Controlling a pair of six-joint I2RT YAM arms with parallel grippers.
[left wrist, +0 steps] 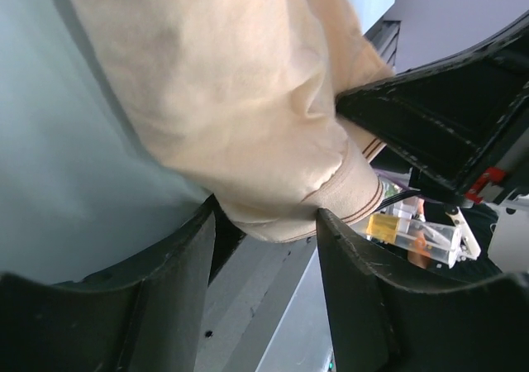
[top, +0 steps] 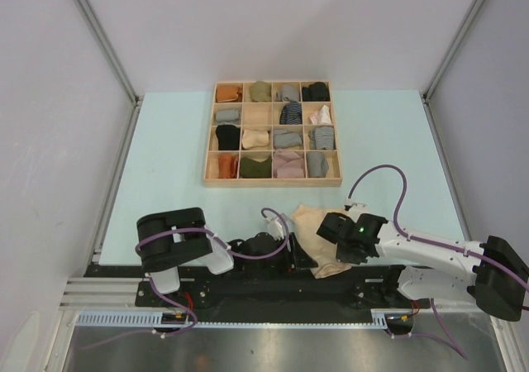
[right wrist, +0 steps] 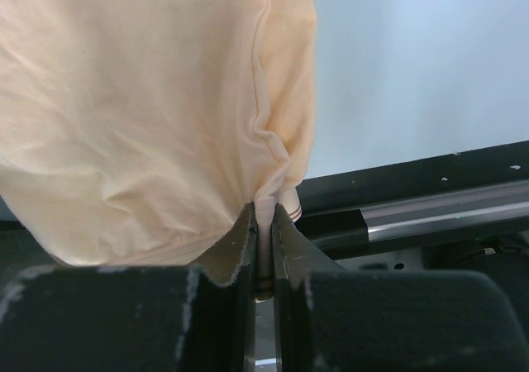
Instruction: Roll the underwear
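The cream underwear (top: pixel 314 223) lies at the table's front edge between both arms, its lower end overhanging. In the left wrist view my left gripper is part open at the fabric's lower hem (left wrist: pixel 281 215), one finger either side of a fold; whether it grips is unclear. In the right wrist view my right gripper is shut on a gathered edge of the underwear (right wrist: pixel 165 107), a narrow strip of cloth showing between its fingers.
A wooden divider box (top: pixel 272 182) of folded garments stands at the back centre. The table (top: pixel 165 174) is clear to its left and right. A dark rail (right wrist: pixel 430 165) runs along the front edge.
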